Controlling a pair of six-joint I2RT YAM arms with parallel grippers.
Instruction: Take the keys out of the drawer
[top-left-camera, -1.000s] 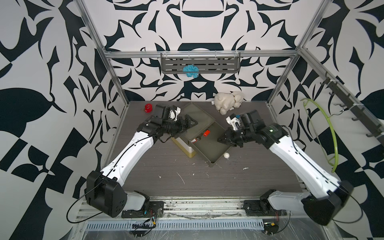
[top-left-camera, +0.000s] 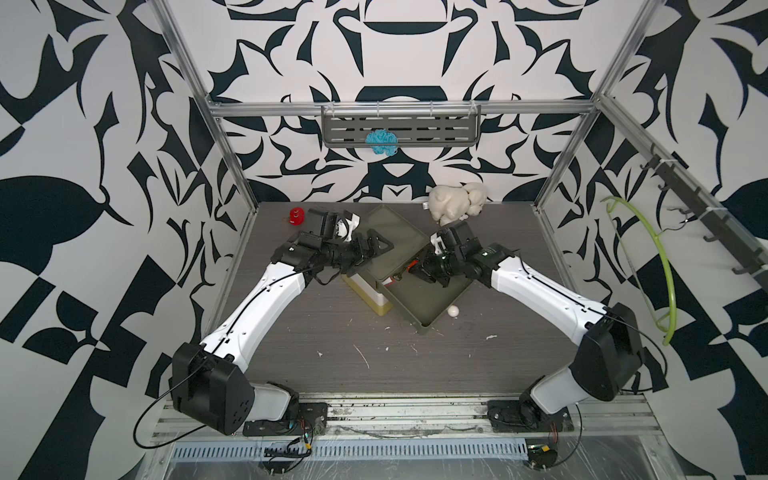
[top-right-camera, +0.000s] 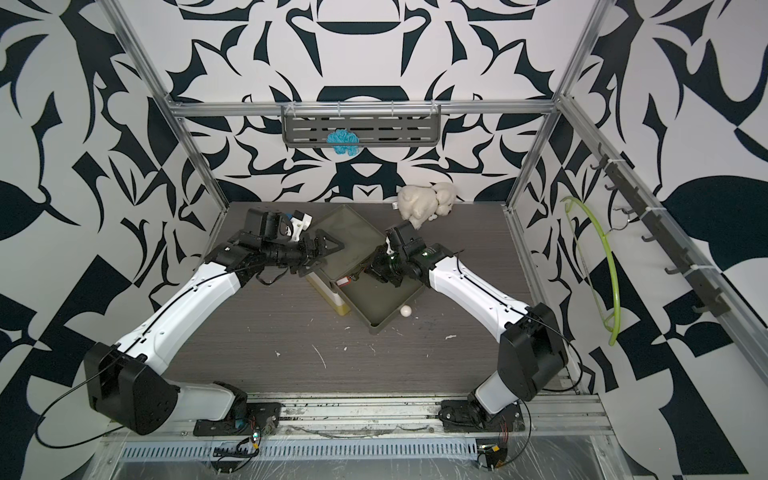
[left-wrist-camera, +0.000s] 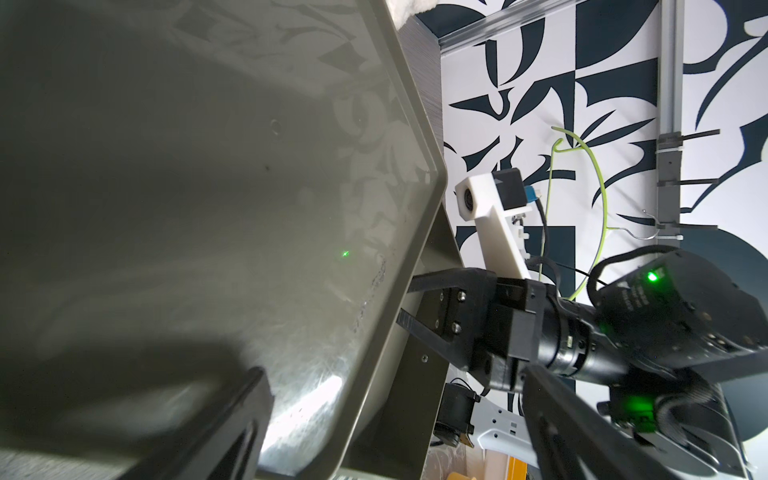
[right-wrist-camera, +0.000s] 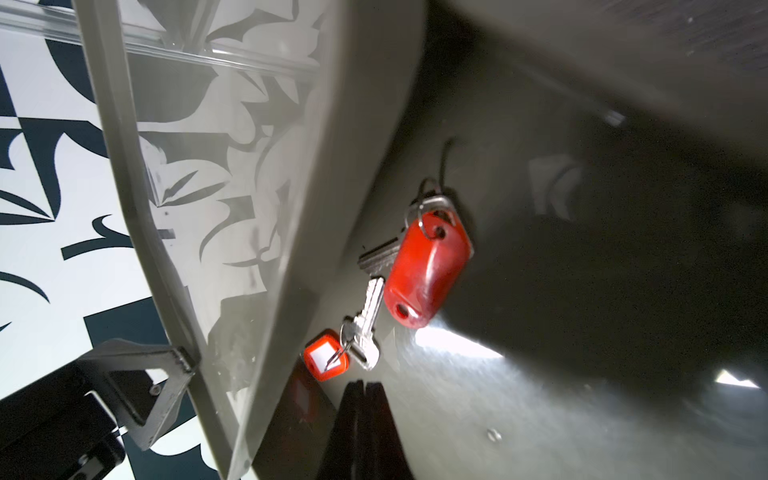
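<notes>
Inside the pulled-out drawer (top-left-camera: 428, 308) lie two sets of keys. One set of keys (right-wrist-camera: 368, 320) carries a small red tag with a white label; the other carries a larger red tag (right-wrist-camera: 428, 268) on a ring with a key beneath it. Over the drawer hangs my right gripper, shut, its fingertips just short of the small-tagged set, nothing seen between them. My left gripper stands open above the top of the drawer box (left-wrist-camera: 200, 200), its fingers well apart and empty.
The drawer's side wall and the box edge (right-wrist-camera: 336, 160) rise beside the keys. A white ball (top-left-camera: 453, 310) sits by the drawer's front corner, a white plush toy (top-left-camera: 456, 201) behind the box, a red object (top-left-camera: 297, 216) at the back left. The front table is clear.
My right arm has swung leftward, bringing its gripper from the drawer's right edge to over the drawer near the keys. The left arm has kept its place.
</notes>
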